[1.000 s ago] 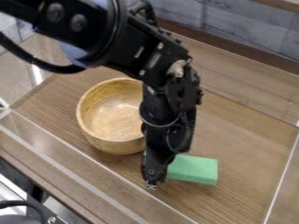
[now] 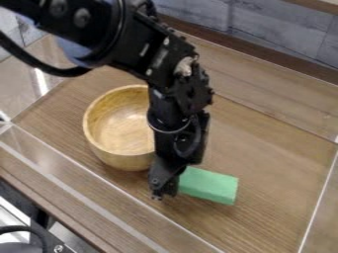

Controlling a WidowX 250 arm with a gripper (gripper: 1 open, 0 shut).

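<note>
My black gripper (image 2: pixel 169 174) reaches down at the centre, just right of a wooden bowl (image 2: pixel 111 126). A mint-green block (image 2: pixel 211 186) lies on the wooden table (image 2: pixel 258 148), with the fingertips at its left end. The gripper looks closed around that end, though the arm hides the contact.
The bowl sits close on the left, partly behind the arm. Bare table is to the right and at the back. A grey wall (image 2: pixel 258 40) runs along the back, and a black cable crosses at top left.
The gripper and the green block have shifted a little to the left, and the bowl also appears slightly further left.
</note>
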